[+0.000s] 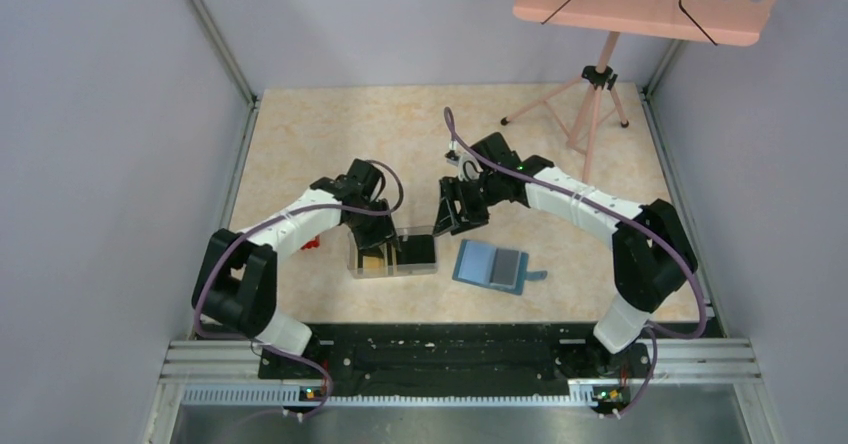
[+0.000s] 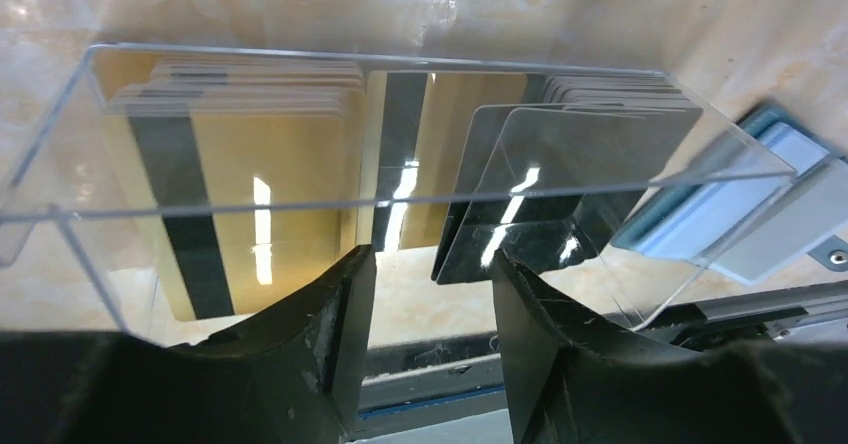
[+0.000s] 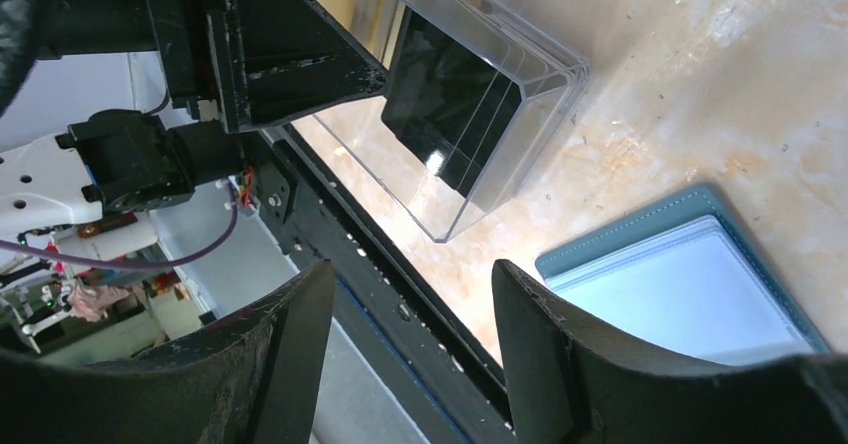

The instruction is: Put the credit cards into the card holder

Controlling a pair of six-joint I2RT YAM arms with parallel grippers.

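A clear acrylic box holds gold cards and black cards in sections. My left gripper is open over the box, nothing between its fingers. My right gripper is open, just right of the box, with nothing between its fingers. A blue card holder with pale and grey pockets lies right of the box; in the right wrist view it sits to the right of the open fingertips.
A red object lies left of the box, partly behind the left arm. A pink stand occupies the back right. The back left of the table is clear.
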